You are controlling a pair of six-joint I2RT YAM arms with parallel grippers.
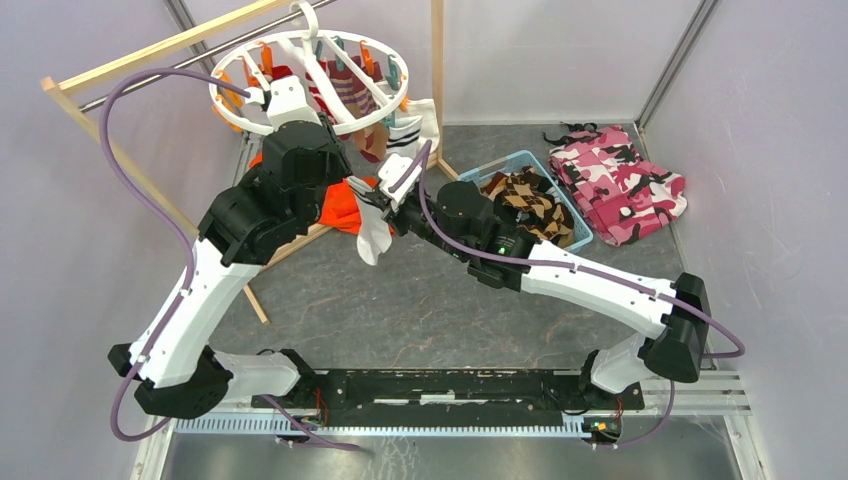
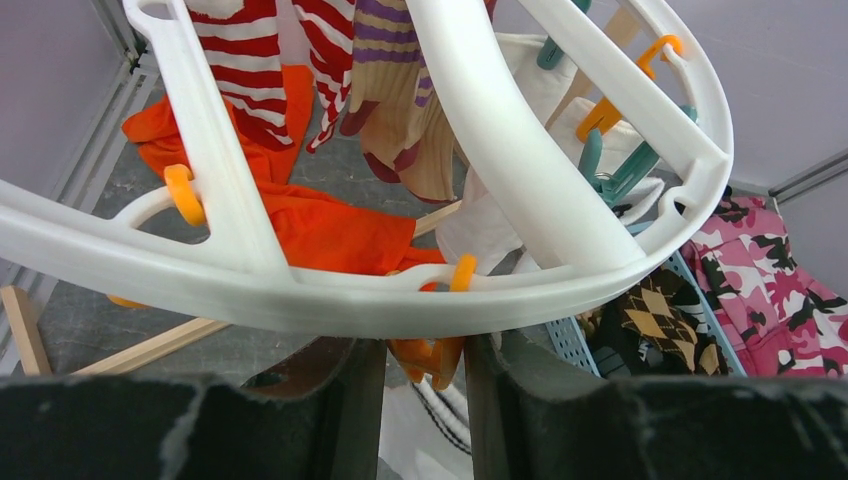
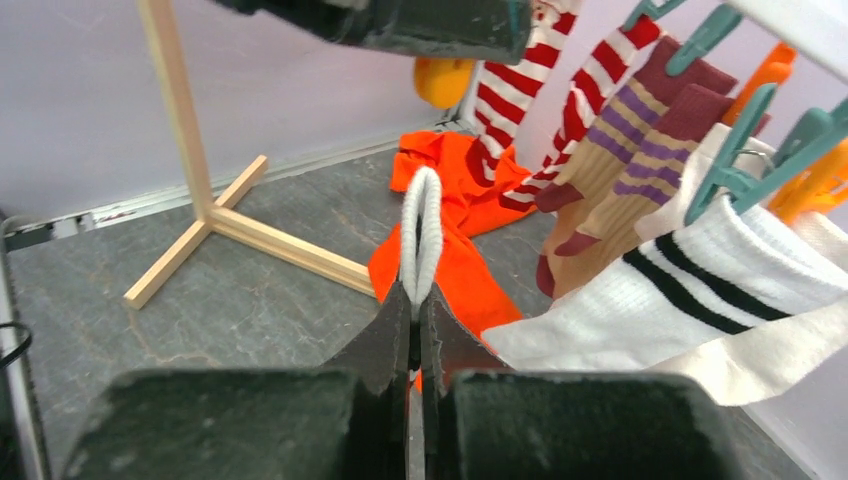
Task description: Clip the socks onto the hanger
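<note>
A white round hanger carries colored clips and hanging socks, including red-striped socks and a white black-striped sock. My left gripper is shut on an orange clip at the hanger's front rim. My right gripper is shut on a white sock, whose upper edge stands up from the fingertips; the sock hangs just below and right of the left gripper in the top view.
A blue basket of socks and a pink camouflage bag lie at right. An orange cloth lies on the floor under the hanger, beside the wooden stand.
</note>
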